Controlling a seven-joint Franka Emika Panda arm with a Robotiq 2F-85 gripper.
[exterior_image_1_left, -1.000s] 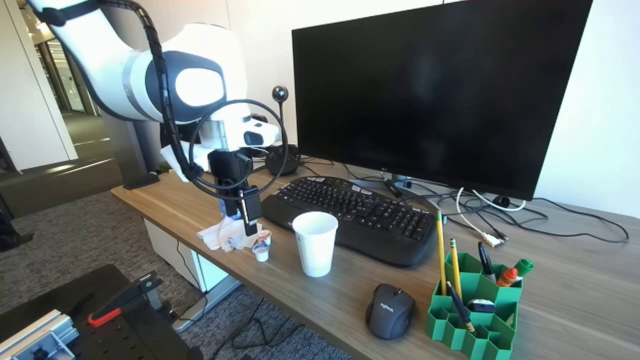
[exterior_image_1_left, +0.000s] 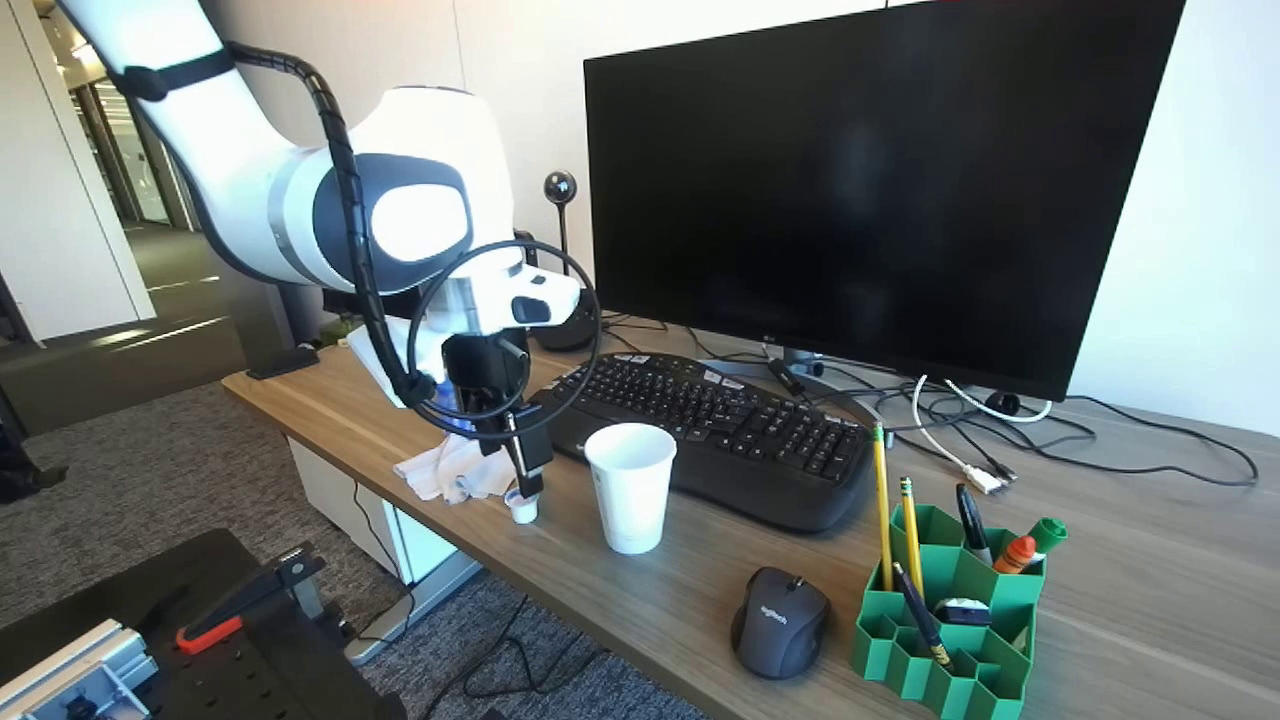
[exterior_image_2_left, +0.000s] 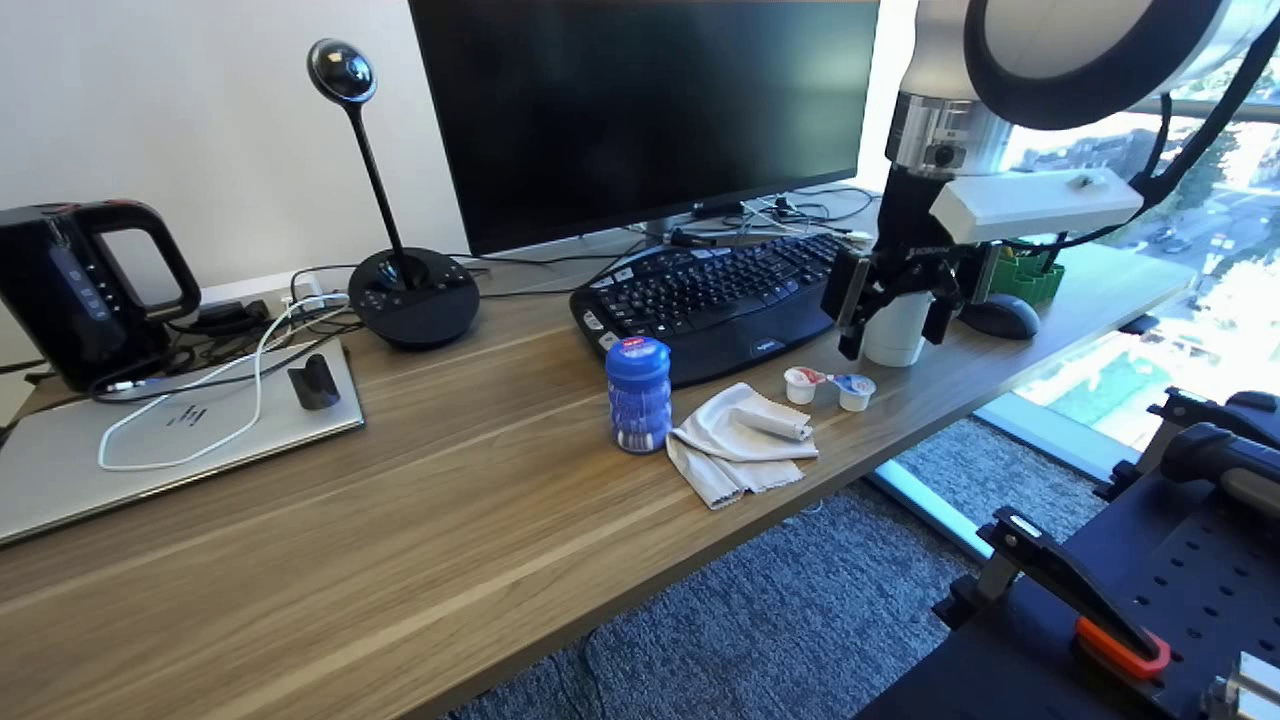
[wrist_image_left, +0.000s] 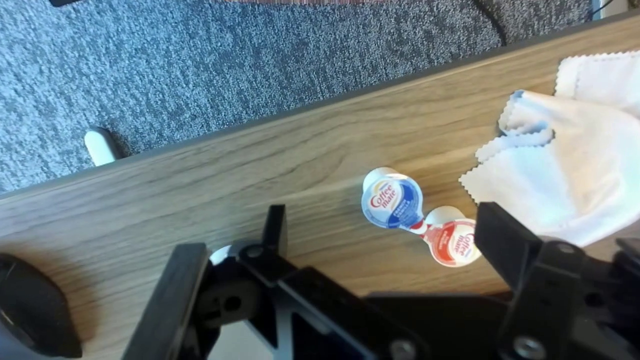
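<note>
Two joined Coffee mate creamer cups lie on the desk, one with a blue lid (wrist_image_left: 393, 202) and one with a red lid (wrist_image_left: 454, 241). My gripper is open above them in the wrist view, its fingers wide apart with nothing held. The red cup is close to the right-hand finger (wrist_image_left: 510, 246). In exterior view 1 a finger hides most of the creamers, leaving the white side of one cup (exterior_image_1_left: 523, 509) in sight. To the right of it stands an upright white paper cup (exterior_image_1_left: 631, 486), which the gripper partly covers in exterior view 2.
A crumpled white cloth (exterior_image_2_left: 746, 442) and a blue bottle (exterior_image_2_left: 639, 396) lie left of the creamers in exterior view 2. Behind is a black keyboard (exterior_image_1_left: 720, 438). A mouse (exterior_image_1_left: 780, 622) and a green pen holder (exterior_image_1_left: 954, 612) stand farther right. The desk's front edge is close.
My arm has come down and to the right in exterior view 1, so a finger now covers much of the creamers. The creamers and white cup look unmoved.
</note>
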